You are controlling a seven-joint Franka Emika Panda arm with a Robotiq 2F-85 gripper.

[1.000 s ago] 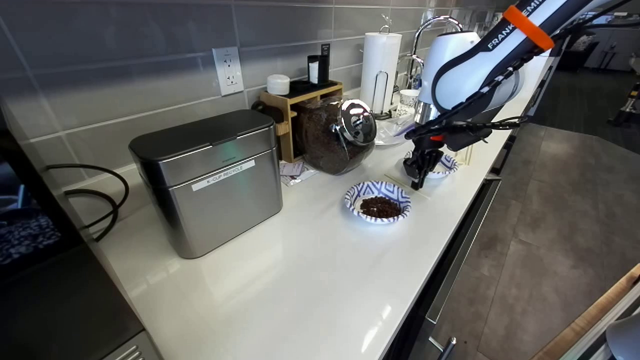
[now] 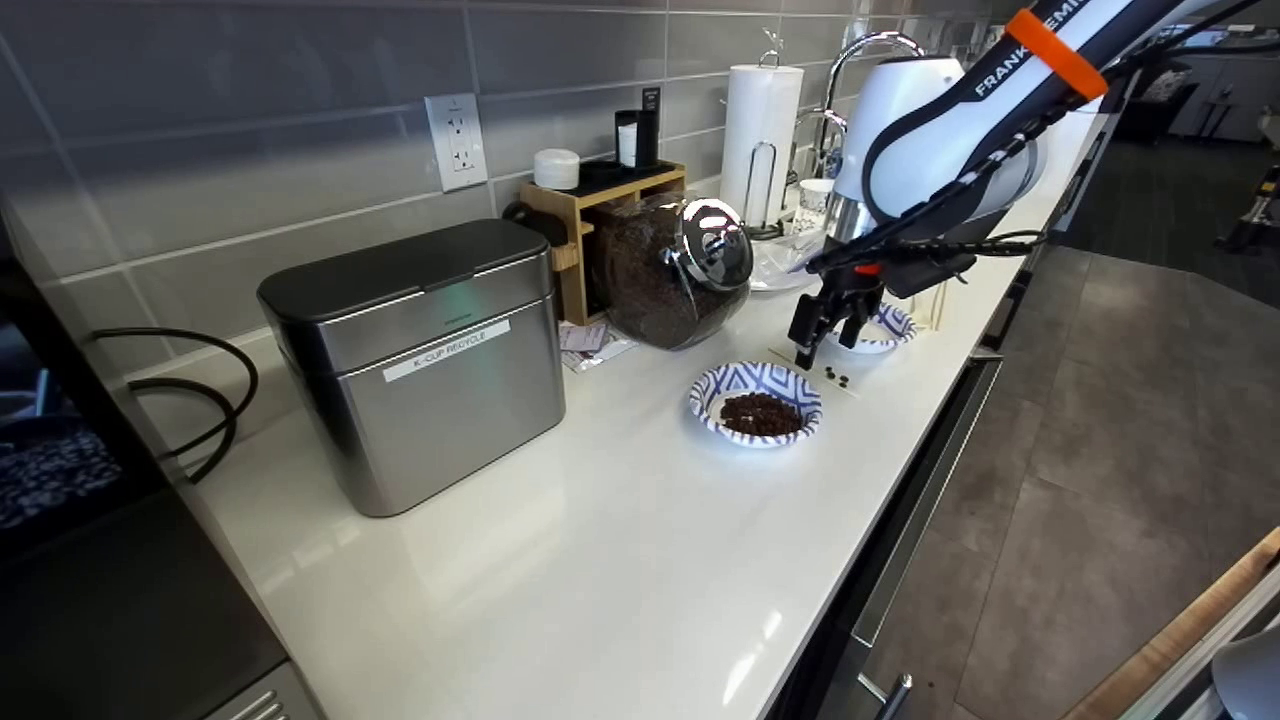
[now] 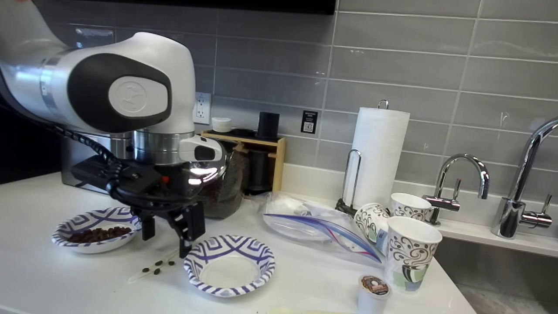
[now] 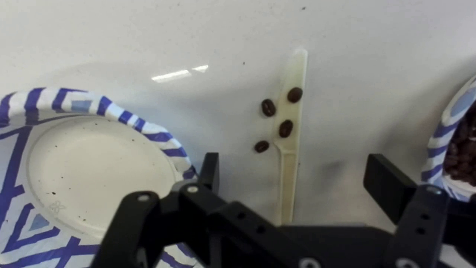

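My gripper stands wide open above the counter, with no object held between its fingers. Below it, in the wrist view, a pale flat plastic knife (image 4: 288, 178) lies on the white surface. Several dark coffee beans (image 4: 285, 128) rest on and beside its blade. To the left in that view is an empty blue-and-white patterned bowl (image 4: 102, 165), partly covered by one finger. A matching bowl (image 2: 758, 374) holds a heap of brown beans (image 2: 761, 415); in the wrist view only its edge shows, at the right.
A large glass jar of beans (image 2: 663, 282) lies tilted near a wooden shelf. Behind the empty bowl are a plastic bag (image 3: 308, 220), paper cups (image 3: 412, 251) and a paper towel roll (image 3: 379, 154). A coffee pod (image 3: 373, 293) stands near the cups. A steel K-cup recycling bin stands on the counter left of the bean bowl.
The gripper was lower and narrower over the knife; now it is raised, a little to the left, and spread open. Beans by the knife now show where the gripper was.
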